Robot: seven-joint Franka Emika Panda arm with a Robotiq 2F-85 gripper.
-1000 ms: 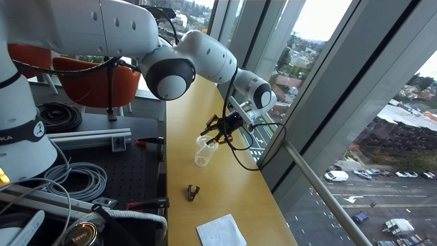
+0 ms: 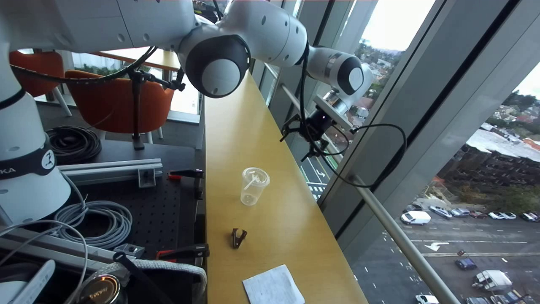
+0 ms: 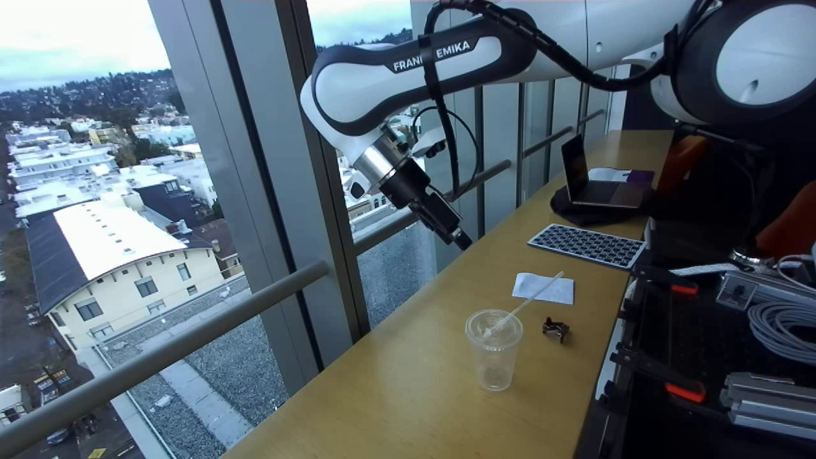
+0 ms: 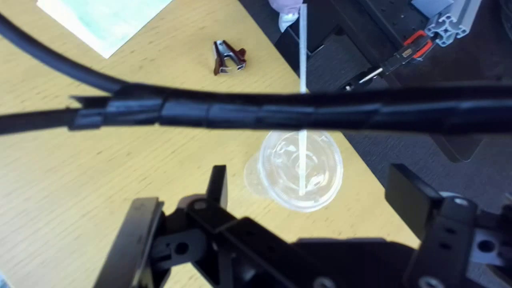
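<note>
A clear plastic cup [image 2: 251, 190] with a lid stands upright on the wooden counter, a white straw [image 3: 535, 294] poking up through the lid. My gripper [image 2: 293, 146] is up over the window side of the counter, well apart from the cup, its fingers spread with nothing between them. From the wrist the cup's lid [image 4: 317, 187] appears beyond the gap between the two fingers, and a black cable crosses in front of part of the cup and straw. A small dark staple remover [image 4: 229, 57] lies on the counter near the cup.
A white folded paper [image 2: 274, 288] lies on the counter past the staple remover. Farther along are a keyboard [image 3: 587, 245] and a laptop [image 3: 604, 187]. A metal railing [image 2: 400, 235] and windows flank one side, a black equipment cart [image 2: 167, 213] the other.
The arm has risen and swung toward the window, drawing the gripper up and away from the cup's lid. The cup, staple remover and paper stand where they were.
</note>
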